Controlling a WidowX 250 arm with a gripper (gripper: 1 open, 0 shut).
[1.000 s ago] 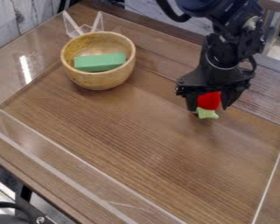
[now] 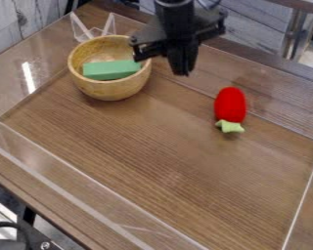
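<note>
My gripper hangs near the top middle of the camera view, right of the wooden bowl that holds a green block. Its fingers are dark, and whether anything is between them is hard to see. A red oval object lies on the table at the right, with a small pale green piece at its lower edge.
The wooden table is mostly clear in the middle and front. Dark cables show at the bottom left corner, and a clear plastic item stands at the top left, behind the bowl.
My arm has lifted from over the red object and moved back and left toward the bowl. The red object is now uncovered.
</note>
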